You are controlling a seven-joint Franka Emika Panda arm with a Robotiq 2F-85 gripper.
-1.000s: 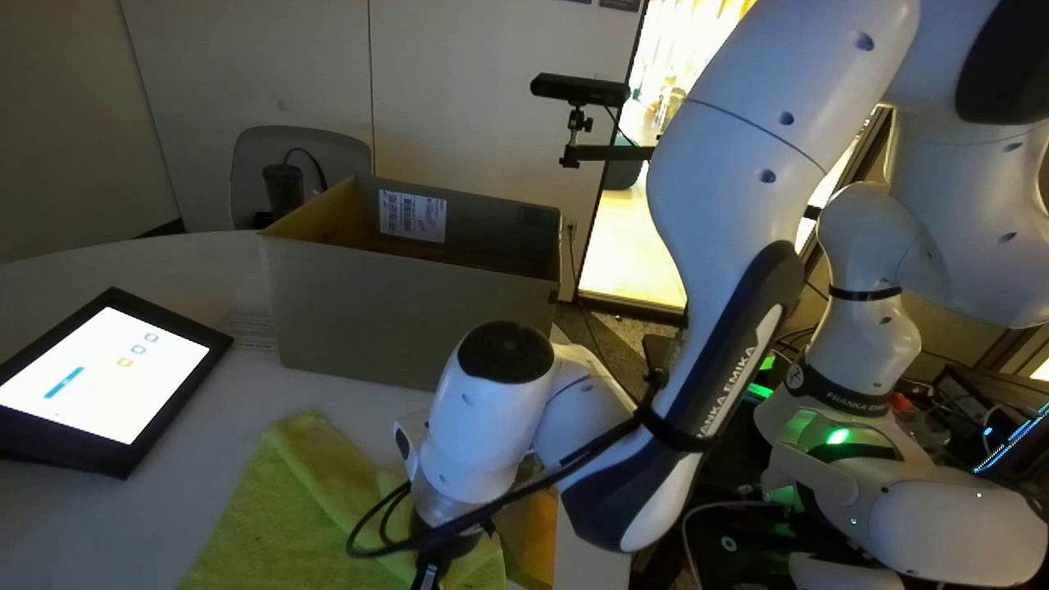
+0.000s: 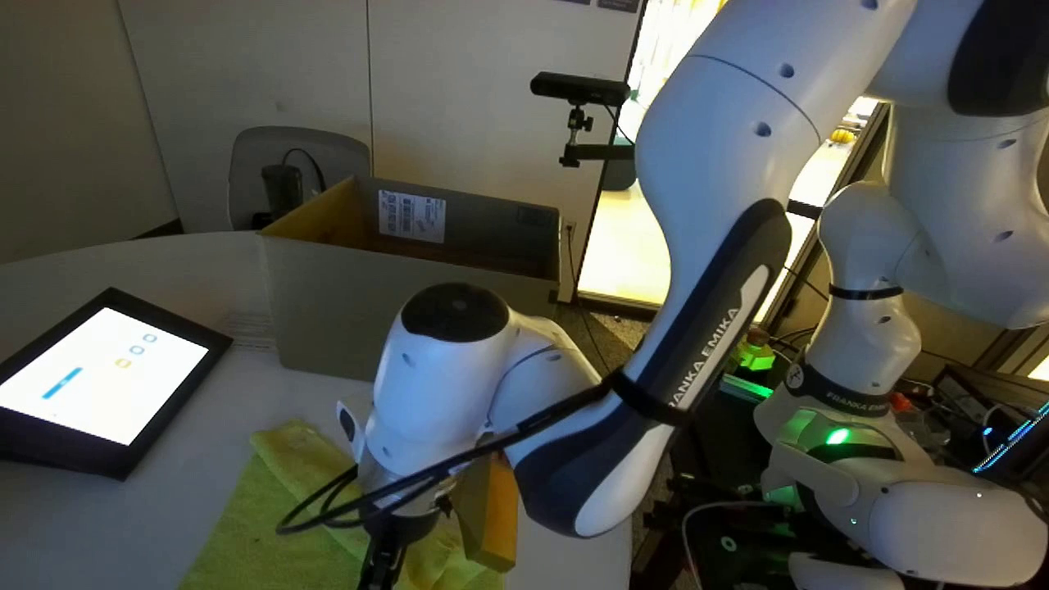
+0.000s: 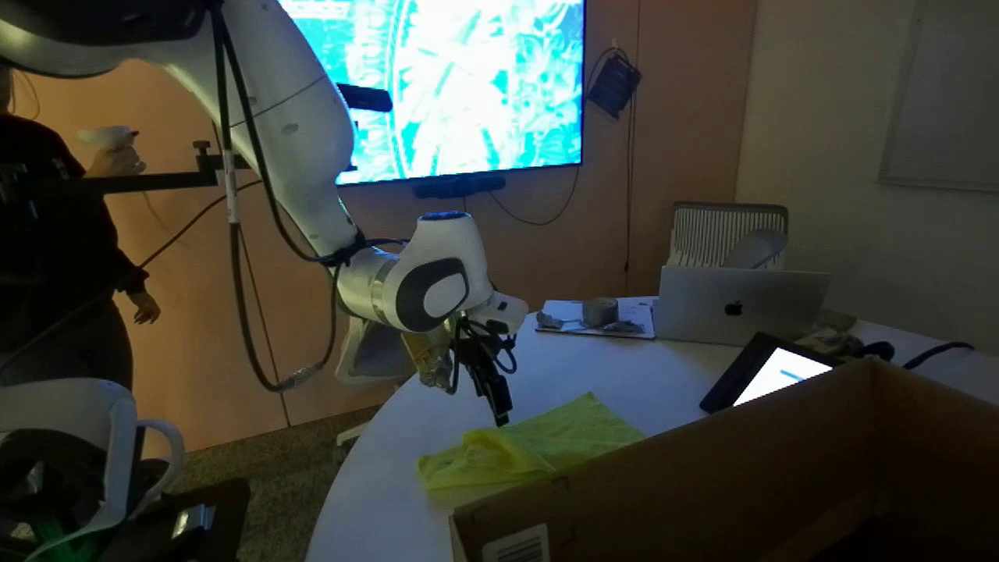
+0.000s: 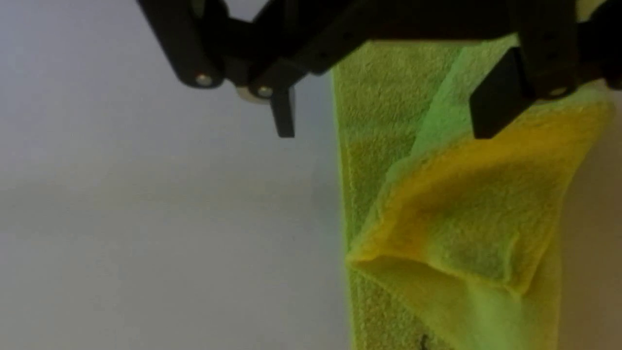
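A yellow-green towel (image 2: 280, 521) lies on the white table, with part of it folded over. In the wrist view the folded towel (image 4: 466, 233) fills the right side, its straight edge running down the middle. My gripper has its fingers well apart: the left fingertip is over bare table, the right one over the fold. Nothing shows held between them. From the other side, the gripper (image 3: 503, 418) points down close to the back edge of the towel (image 3: 552, 435); whether it touches the cloth cannot be told.
An open cardboard box (image 2: 413, 305) stands on the table beyond the towel. A tablet with a lit screen (image 2: 108, 374) lies to the left. A laptop (image 3: 740, 304) and a clipboard with tape (image 3: 595, 318) sit farther off. Bare table surrounds part of the towel.
In exterior view 1 the arm and hand have shifted left and the wrist sits a little higher. The towel's far corner and fold have changed shape, shifting left.
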